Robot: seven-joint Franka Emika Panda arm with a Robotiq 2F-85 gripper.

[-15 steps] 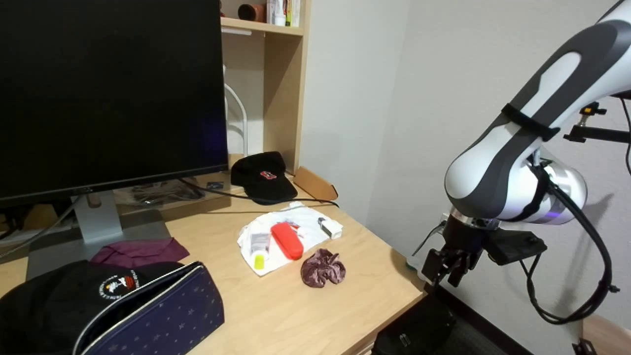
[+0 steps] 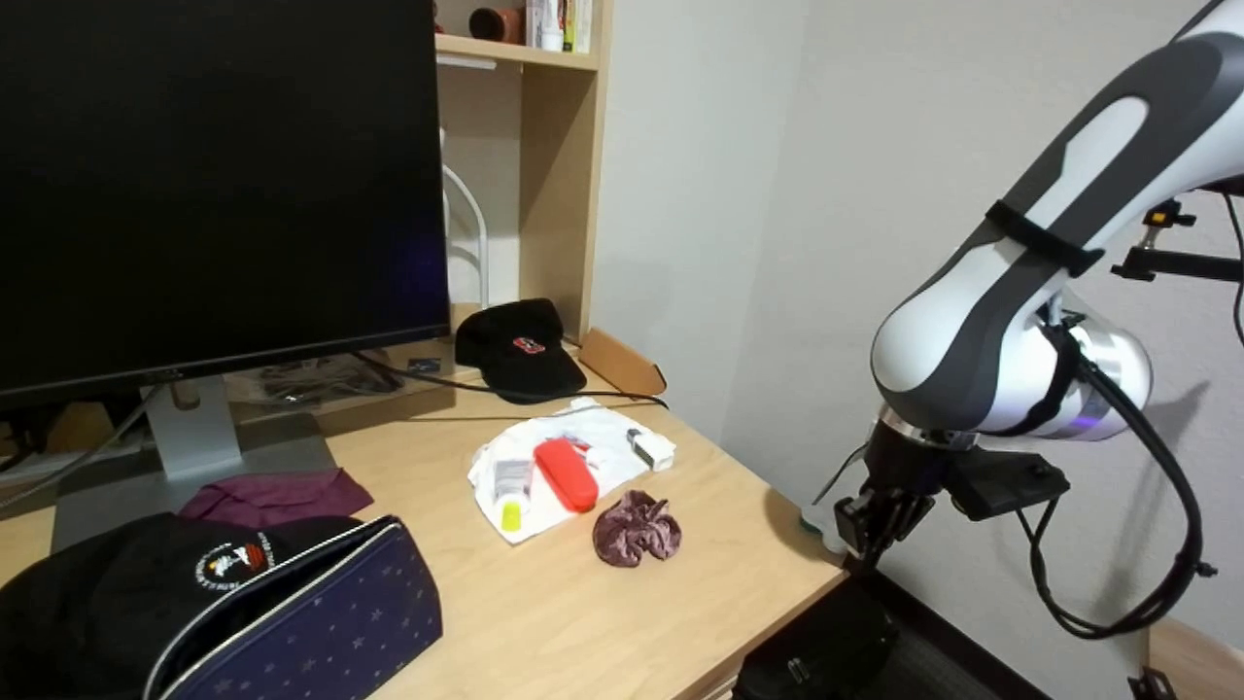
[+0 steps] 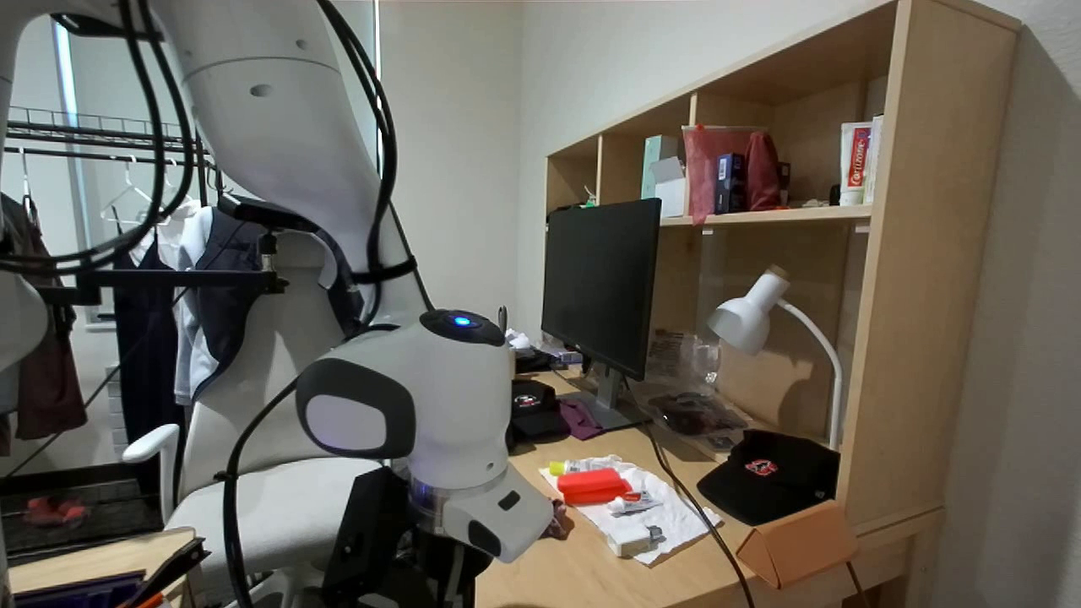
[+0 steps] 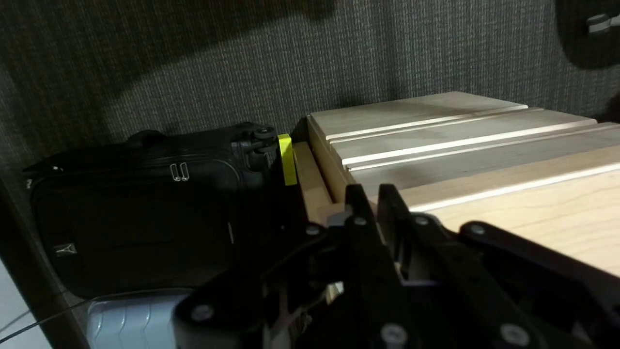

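My gripper is drawn nearly together, its two dark fingers close and parallel with a narrow gap at the tips. Pale wood shows in that gap; I cannot tell whether anything is held. From exterior view 1, the gripper (image 2: 863,558) points down at the right-hand edge of the wooden desk (image 2: 746,548). In the wrist view, the desktop (image 4: 540,215) is to the right of the fingers, and stepped wooden drawer fronts (image 4: 430,122) lie beyond them. Exterior view 2 hides the fingertips behind the arm (image 3: 446,405).
A black suitcase (image 4: 145,221) stands on the carpet beside the desk. On the desktop are a white cloth (image 2: 548,437) with a red case (image 2: 567,476) and small items, a scrunchie (image 2: 636,529), a black cap (image 2: 519,350) and a blue pouch (image 2: 327,618). The desk's front right is clear.
My arm has shifted very slightly left. Its fingers stand closer together than before. The desktop items are unmoved.
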